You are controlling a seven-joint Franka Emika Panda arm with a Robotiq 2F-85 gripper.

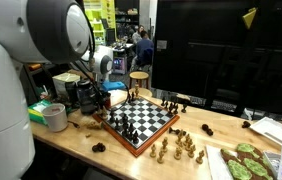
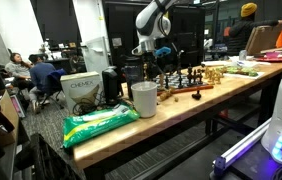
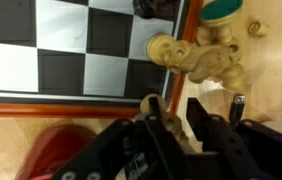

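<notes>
A chessboard [image 3: 66, 45] with black and white squares and a reddish-brown border fills the upper left of the wrist view. A pale wooden chess piece [image 3: 216, 62] lies across its right border, with the green underside of its base showing. My gripper is low over the board's edge, beside that piece. Pale wood shows close by and partly behind its dark fingers; whether they touch it I cannot tell. In exterior view 1 the gripper is small and dark at the board's left side, its fingers unclear.
Several pale pieces [image 1: 179, 145] stand on the table right of the board. A white pot [image 1: 55, 117] is at the left, and a green-and-brown mat [image 1: 246, 163] lies front right. In exterior view 2 a green bag [image 2: 99, 124] lies along the table edge.
</notes>
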